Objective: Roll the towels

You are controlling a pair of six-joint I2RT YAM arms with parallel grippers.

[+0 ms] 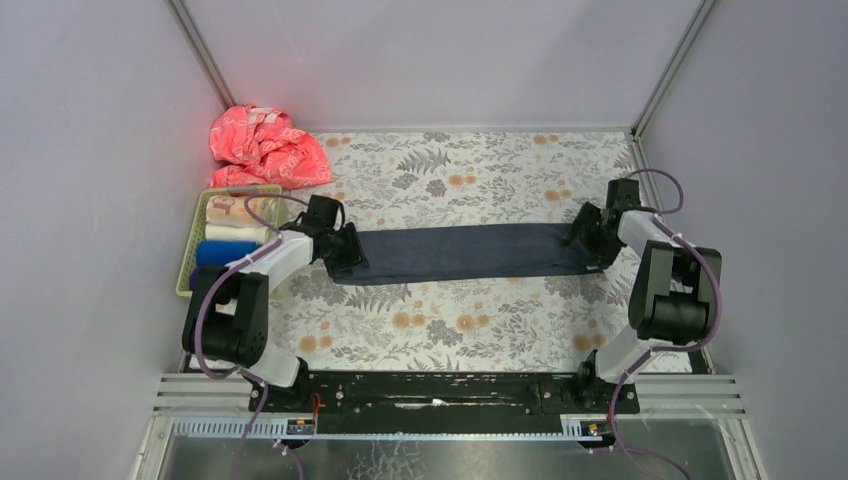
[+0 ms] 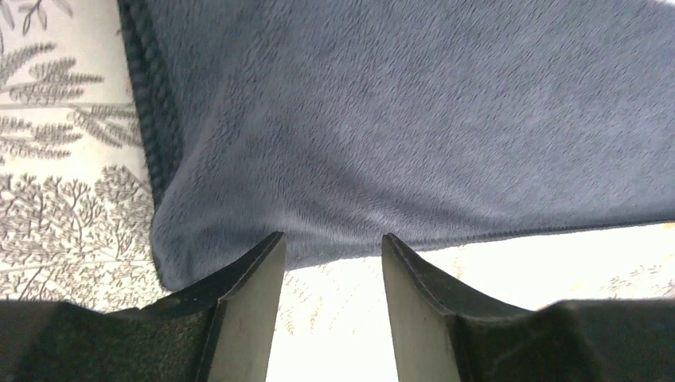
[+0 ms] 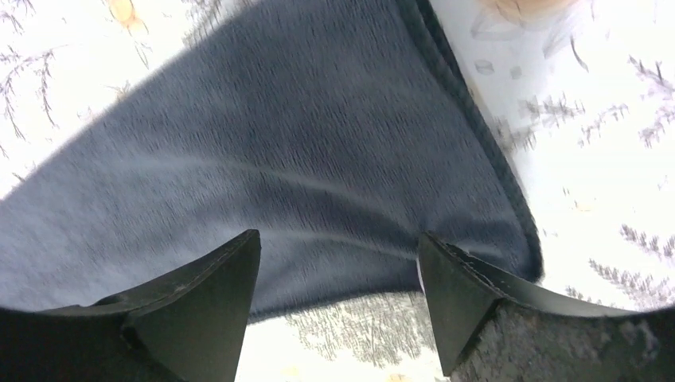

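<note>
A dark blue-grey towel (image 1: 450,252) lies as a long folded strip across the table, left to right. Over its left end is my left gripper, fingers apart at the near edge, nothing held between them. My right gripper stands open at the towel's right end, its fingertips by the near edge; the right-hand finger (image 3: 446,274) is close against the cloth, and whether it touches cannot be made out. In the top view both grippers hide the strip's ends.
At the left, a green basket (image 1: 186,262) holds several rolled towels, among them a blue roll (image 1: 226,252). Behind it a crumpled coral cloth (image 1: 266,150) is heaped. The patterned table is clear in front of and behind the strip.
</note>
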